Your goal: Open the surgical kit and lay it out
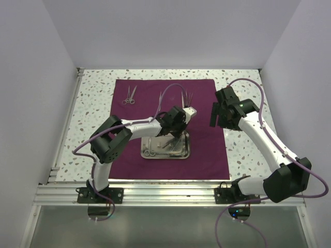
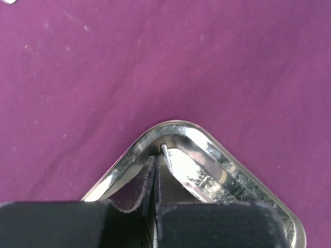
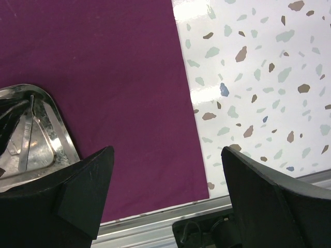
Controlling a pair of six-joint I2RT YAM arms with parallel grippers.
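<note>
The metal tray (image 1: 166, 157) lies on the purple cloth with several tools in it. At its upper right corner, my left gripper has its fingers pressed together with nothing between them. A slim scalpel handle (image 2: 166, 153) lies just right of those fingers, outside them, most of it hidden by the gripper in the left wrist view. The right wrist view shows more of this scalpel handle (image 3: 27, 135) lying along the tray's right part. My right gripper stands open and empty, right of the tray, over the cloth's edge.
Scissors (image 1: 132, 96) and other slender instruments (image 1: 182, 99) rest on the far part of the purple cloth (image 1: 207, 160). Two ring handles (image 1: 149, 153) show at the tray's left. The cloth right of the tray is bare.
</note>
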